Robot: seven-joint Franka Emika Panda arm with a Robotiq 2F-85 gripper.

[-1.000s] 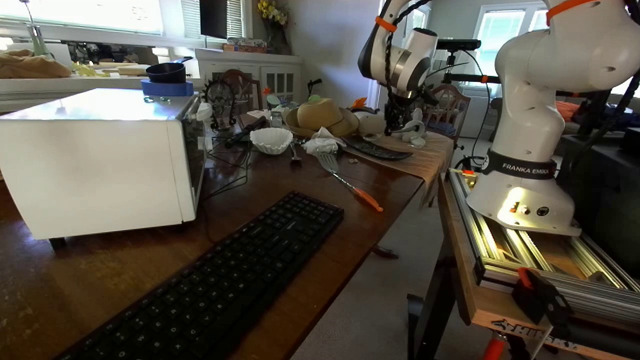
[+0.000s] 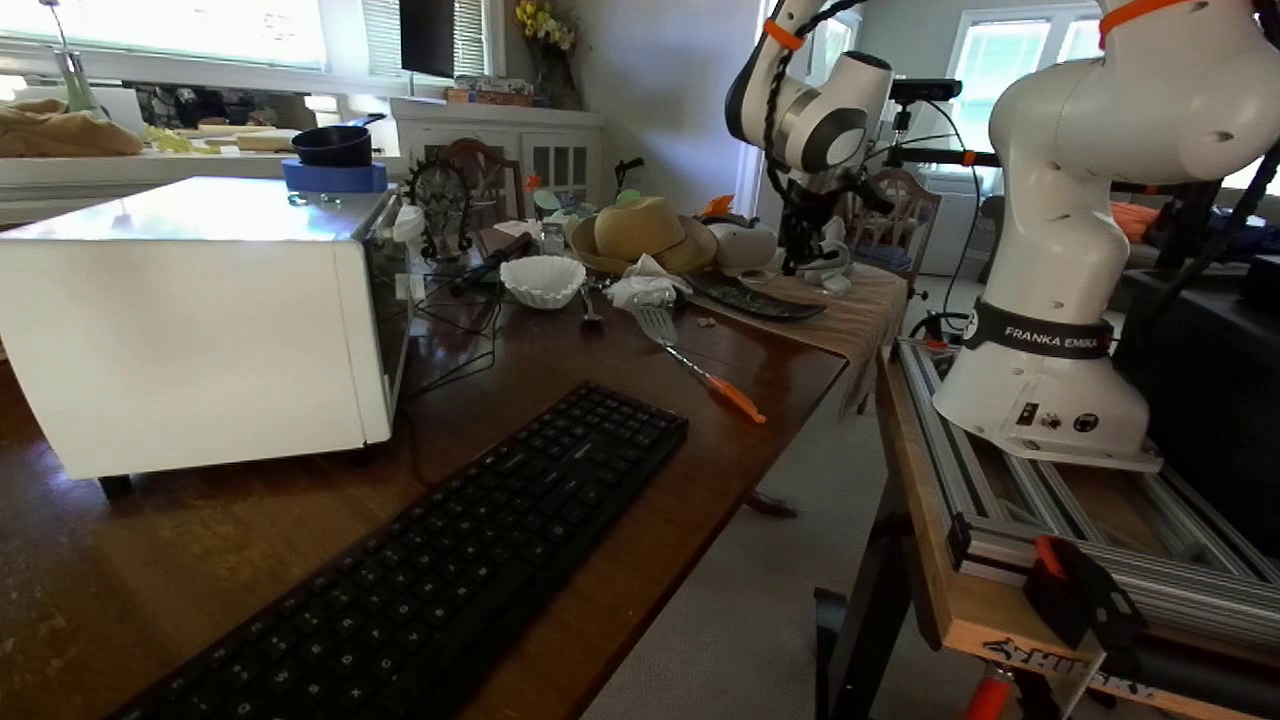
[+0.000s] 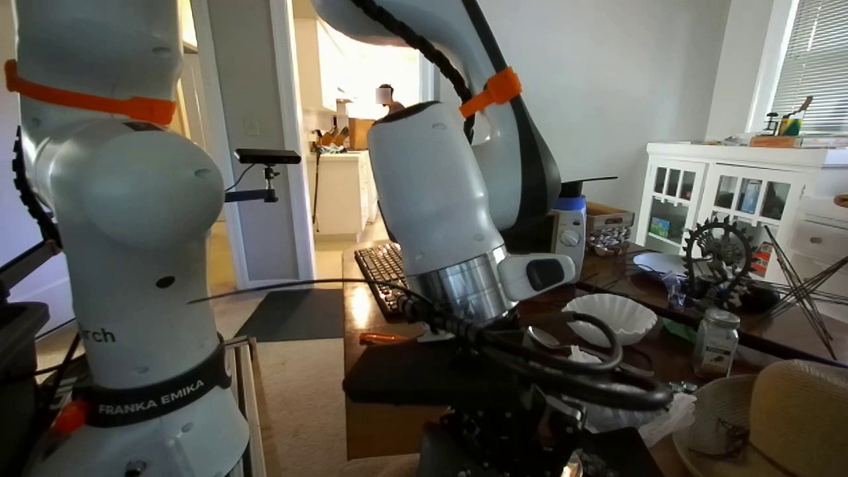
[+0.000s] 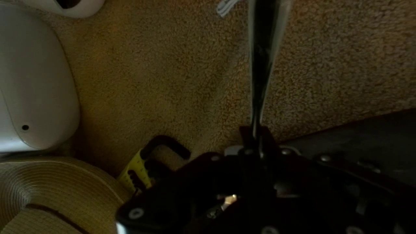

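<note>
My gripper is shut on the narrow end of a long dark strip (image 4: 262, 50) with shiny edges. The strip widens away from the fingers and runs off the top of the wrist view; what it is cannot be told. Below lies a tan towel (image 4: 163, 78) on the table's far end. In the first exterior view the gripper (image 2: 792, 258) hangs low over that cloth, right of the straw hat (image 2: 642, 230). The arm's wrist and cables hide the fingertips in the second exterior view.
Close to the gripper lie a white rounded object (image 4: 35, 82), a yellow-and-black tool (image 4: 136, 171) and a dark curved piece (image 2: 756, 298). A white bowl (image 2: 543, 281), fork (image 2: 657, 324), keyboard (image 2: 480, 540) and white appliance (image 2: 204, 336) occupy the table.
The hand has shifted slightly to the right in the first exterior view. A bright patch of light on the robot's base and rails is gone.
</note>
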